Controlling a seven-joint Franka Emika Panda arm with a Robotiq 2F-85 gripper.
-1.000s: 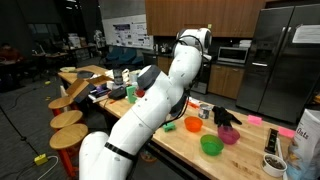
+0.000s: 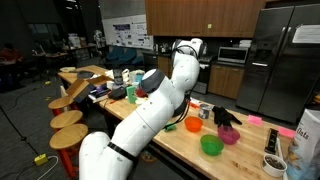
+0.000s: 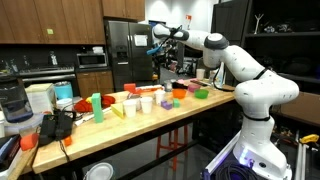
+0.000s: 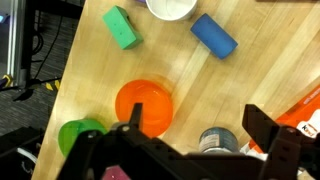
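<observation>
My gripper stands open in the wrist view, its dark fingers wide apart with nothing held between them. Beneath it on the wooden table lie a round orange dish, a green bowl and a silver-rimmed can. A green block, a blue block and a white cup are towards the top of that view. The pink bowl shows only partly at the bottom. In exterior view 2 the gripper hangs high over the table.
In exterior view 1, a black object is beside the pink bowl. An orange-and-white item sits at the wrist view's right edge. Wooden stools stand along one side. Bare table lies between the orange dish and the blue block.
The upper part of the arm has shifted slightly left and down in exterior view 1. The objects on the table stay where they were.
</observation>
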